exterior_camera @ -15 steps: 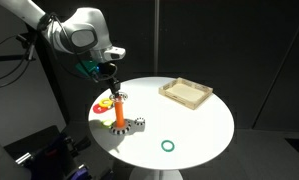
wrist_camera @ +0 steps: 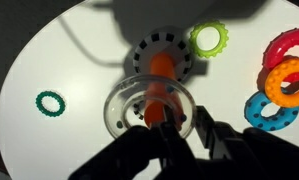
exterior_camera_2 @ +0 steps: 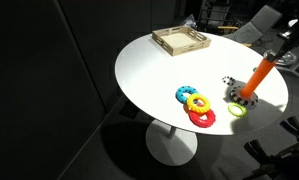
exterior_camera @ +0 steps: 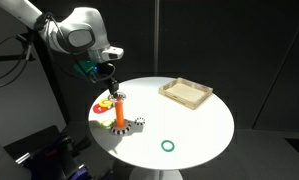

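Observation:
An orange peg (exterior_camera: pixel 119 117) stands tilted on a round base (exterior_camera_2: pixel 243 97) edged in black and white. My gripper is shut on the rim of a pale, see-through ring (wrist_camera: pixel 110 109). From the wrist, part of the peg (wrist_camera: pixel 162 66) shows through the ring's opening. In exterior view 1 the gripper (exterior_camera: pixel 114 91) is close to the peg's top; whether the ring is around the tip or just above it, I cannot tell.
Beside the base lies a lime ring (wrist_camera: pixel 209 39). Red (wrist_camera: pixel 279 46), yellow-orange (wrist_camera: pixel 273 79) and blue (wrist_camera: pixel 257 118) rings lie overlapping. A green ring (exterior_camera: pixel 168 145) and a small black-and-white ring (exterior_camera: pixel 139 121) lie apart. A wooden tray (exterior_camera: pixel 186 92) stands at the back; the table's middle is mostly clear.

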